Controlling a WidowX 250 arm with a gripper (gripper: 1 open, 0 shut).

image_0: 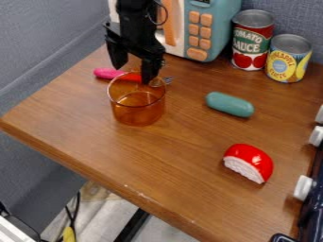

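My black gripper [132, 66] hangs at the back left of the wooden table [151, 170], over the rim of a transparent orange pot [138, 108]. Behind the pot lies a pink utensil [105, 74]; a red piece and a metal part show near my fingertips, partly hidden. I cannot tell whether the fingers are open or shut.
A toy microwave [199, 28], a tomato can [250, 47] and a yellow can [288, 61] stand at the back. A teal cylinder [229, 104] lies right of the pot, a red-and-white piece [248, 162] at the front right. The front left is clear.
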